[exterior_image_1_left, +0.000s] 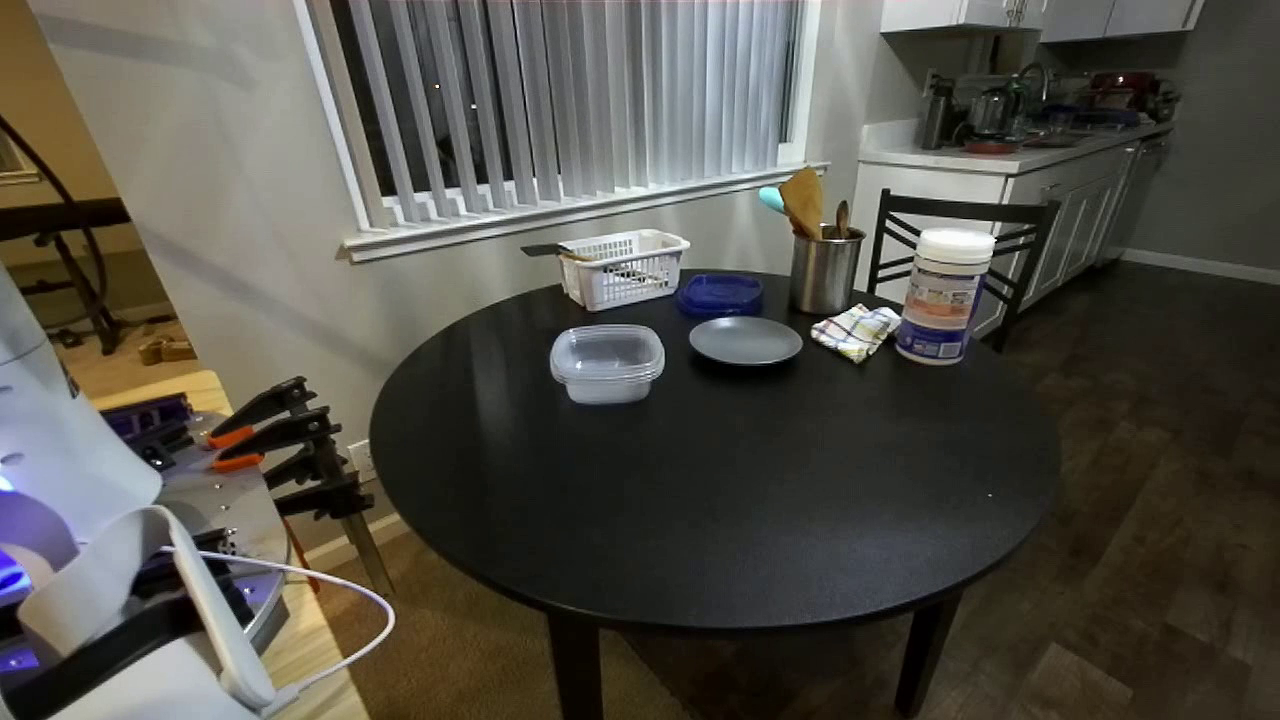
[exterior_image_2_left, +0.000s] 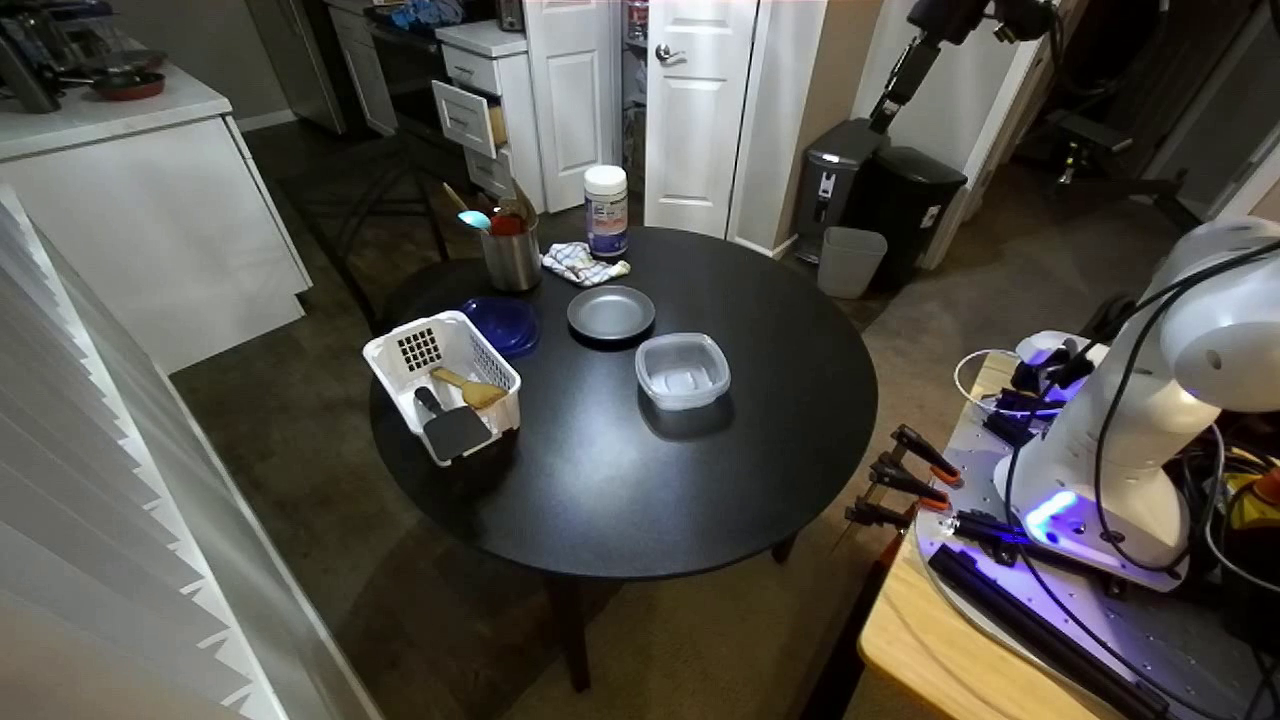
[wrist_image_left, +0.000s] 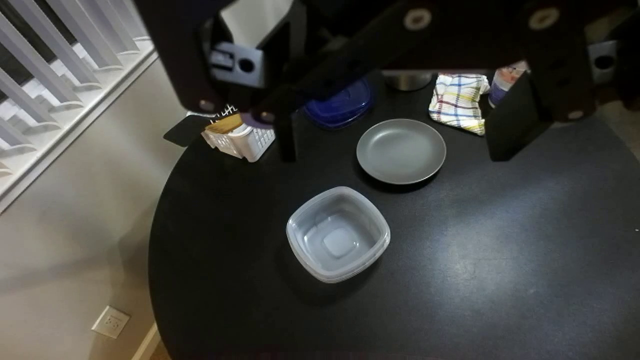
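Observation:
My gripper is open in the wrist view, its two dark fingers wide apart and nothing held between them. Beyond and below them on the black table sits a clear plastic container (exterior_image_2_left: 683, 371), empty as far as I can see. The grey plate (wrist_image_left: 401, 151) lies flat beside it. A blue lid (exterior_image_2_left: 503, 325) rests farther back, close to the white basket (exterior_image_1_left: 624, 272), which holds a wooden utensil and a black spatula (exterior_image_2_left: 456, 432). A checked cloth (exterior_image_1_left: 855, 331) lies crumpled right of the plate. Neither exterior view shows the gripper touching anything on the table.
A steel utensil holder (exterior_image_1_left: 825, 274) and a tall wipes tub (exterior_image_1_left: 942, 298) stand at the table's back. The window wall is close to the basket side. Much of the black tabletop (exterior_image_1_left: 720, 504) is bare. A dark chair (exterior_image_1_left: 960, 228) stands behind.

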